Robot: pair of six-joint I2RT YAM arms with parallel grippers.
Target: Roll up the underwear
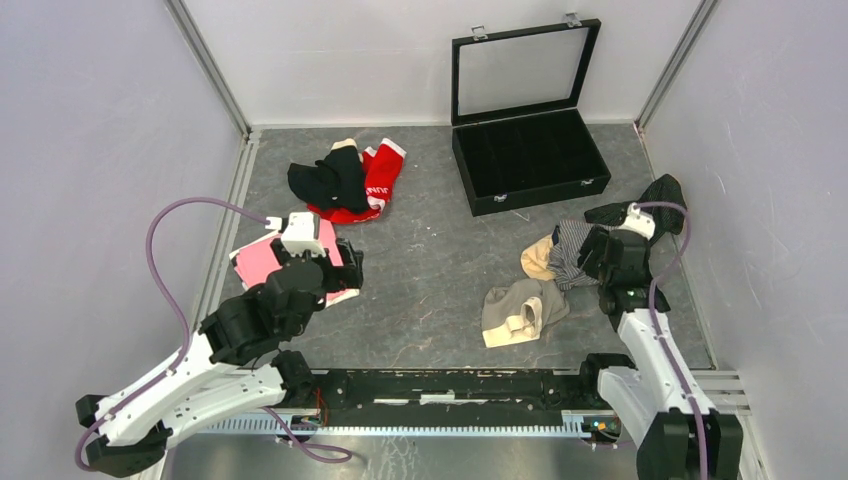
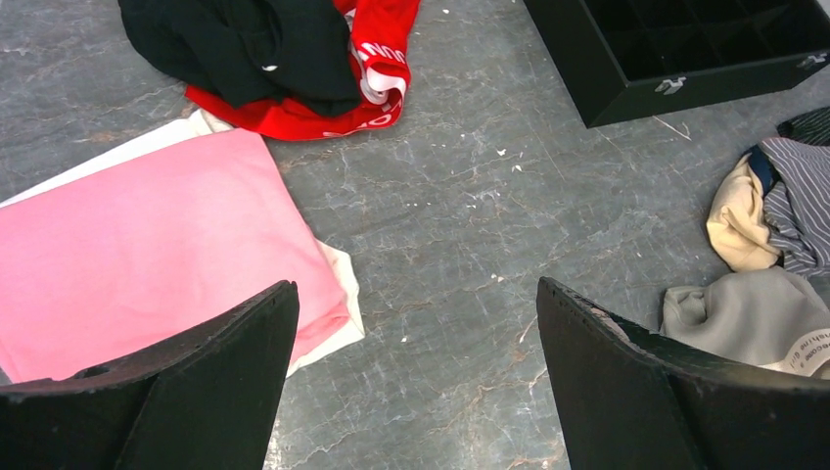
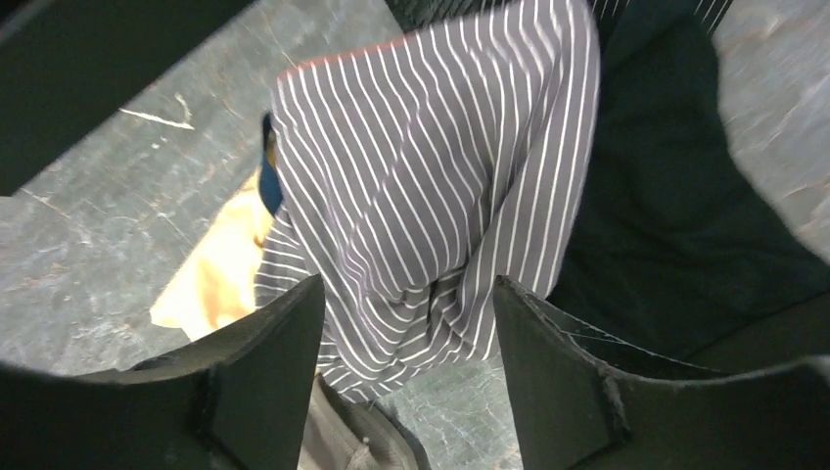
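A grey-striped cloth [image 3: 440, 176] lies rumpled on the grey tabletop under my right gripper. Its fingers [image 3: 269, 357] stand apart with striped fabric visible beyond and between them; none looks pinched. From the top, the striped cloth [image 1: 573, 252] is partly covered by the right gripper [image 1: 592, 262]. A beige piece [image 1: 537, 259] and a grey-brown one with a pale band [image 1: 525, 310] lie against it on the left. Over bare table, right of a flat pink cloth [image 2: 166, 245], my left gripper hangs open and empty.
An open black compartment box [image 1: 530, 160] stands at the back, right of centre. Black and red cloths [image 1: 375, 185] are heaped at the back left, a dark patterned cloth [image 1: 668, 198] by the right wall. The table's middle is free.
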